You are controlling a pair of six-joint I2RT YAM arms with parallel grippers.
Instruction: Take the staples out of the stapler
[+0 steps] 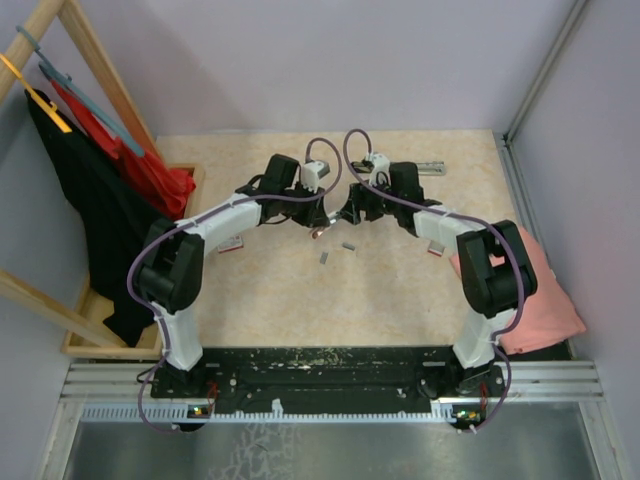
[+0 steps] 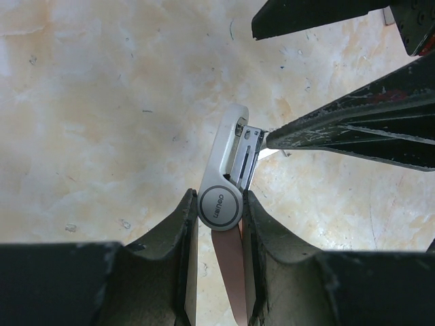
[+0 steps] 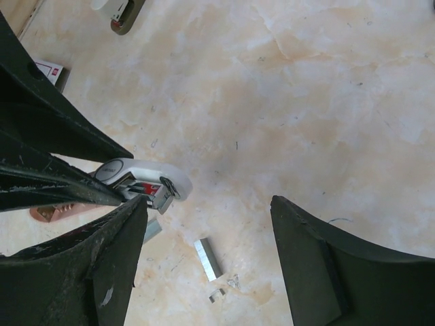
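Observation:
In the left wrist view, my left gripper is shut on the stapler [image 2: 221, 153], which has a white head and a pinkish body. Its metal magazine end [image 2: 246, 159] sticks out beside the white head. My right gripper is part open, its fingers apart. One of its fingertips [image 2: 282, 138] reaches the end of the magazine, seemingly touching it. On the table below lie a grey staple strip [image 3: 208, 259] and a second strip [image 3: 153, 230], partly hidden by a right finger. Whether staples remain inside the magazine cannot be made out.
A small box [image 1: 230, 243] lies left of the arms, another [image 1: 436, 248] to the right. Behind the right gripper is a long metallic object [image 1: 430, 168]. Clothes hang on a wooden rack [image 1: 110, 70] at left; a pink cushion [image 1: 545, 290] lies at right. The front table is otherwise clear.

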